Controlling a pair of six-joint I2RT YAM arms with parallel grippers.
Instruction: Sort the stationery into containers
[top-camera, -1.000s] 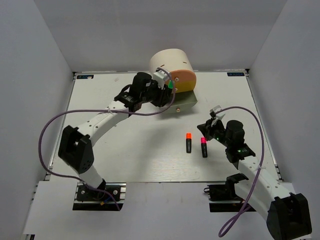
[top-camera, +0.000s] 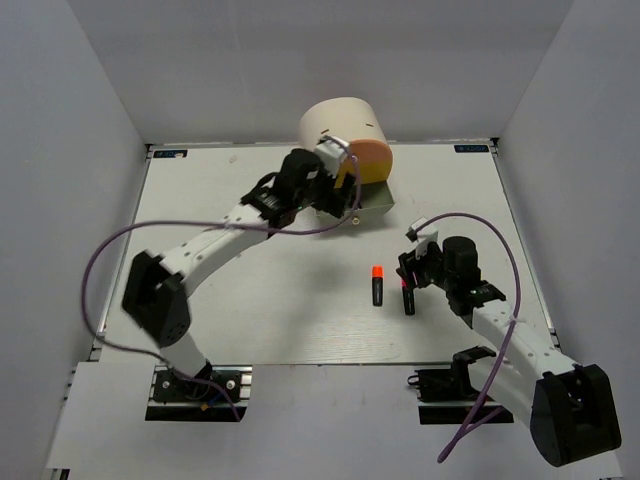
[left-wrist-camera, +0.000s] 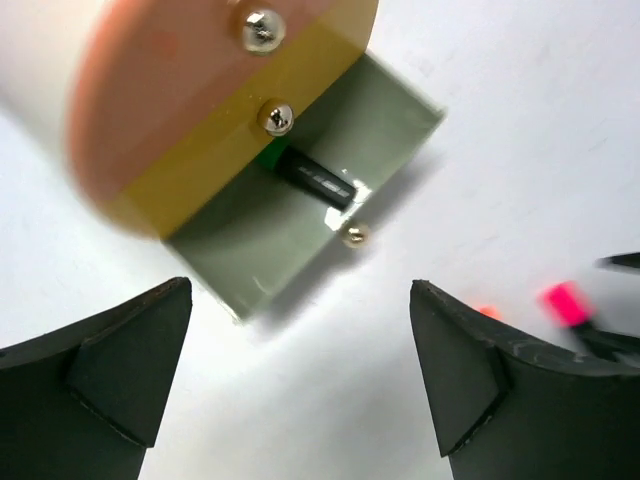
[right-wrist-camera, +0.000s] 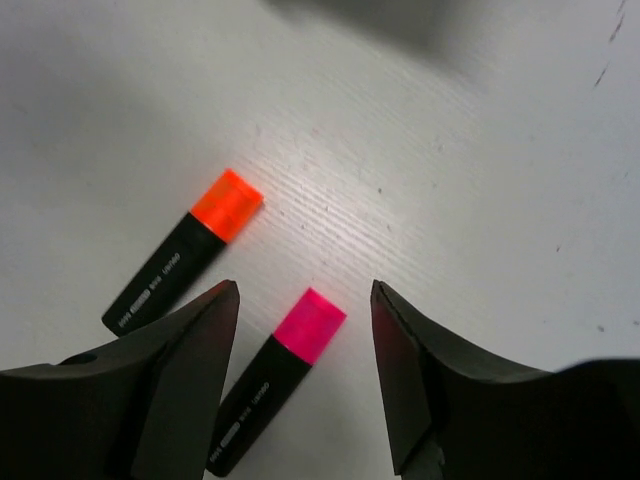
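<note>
A green-capped highlighter (left-wrist-camera: 312, 178) lies in the open bottom drawer (left-wrist-camera: 230, 250) of a rounded container (top-camera: 340, 125). My left gripper hovers open above and in front of that drawer, empty, blurred in the top view. My right gripper is over a pink-capped highlighter (right-wrist-camera: 260, 395), its fingers apart on either side of it in the right wrist view, not visibly holding it. An orange-capped highlighter (right-wrist-camera: 175, 260) lies beside it on the table, to its left in the top view (top-camera: 377, 288).
The white table (top-camera: 270, 310) is clear across its middle and left. Grey walls (top-camera: 80, 200) bound both sides and the back.
The green highlighter went from my left gripper into the drawer; that arm is still over the drawer area. My right gripper has moved slightly down the table toward the pink highlighter.
</note>
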